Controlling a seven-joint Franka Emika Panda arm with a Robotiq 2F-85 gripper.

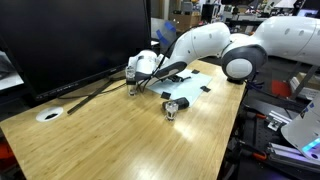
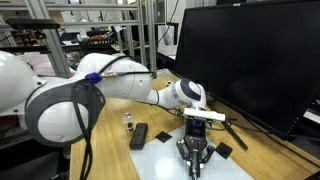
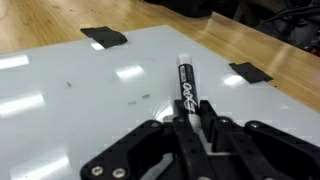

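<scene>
A black marker with white lettering and a pale end point(image 3: 187, 90) juts forward from my gripper, which is shut on it, in the wrist view. Beneath it lies a white board point(image 3: 85, 110) with small black patches. Whether the marker's tip touches the board cannot be made out. In the second exterior view my gripper point(image 2: 195, 152) points down over that board point(image 2: 225, 166). The first exterior view leaves the marker too small to pick out.
A dark block point(image 1: 176, 104) lies near the board, with a small pale bottle point(image 1: 171, 112) in front of it. A large black screen point(image 1: 70, 45) stands along the table's back. The wooden table point(image 1: 90, 140) has wide free room at the left and front.
</scene>
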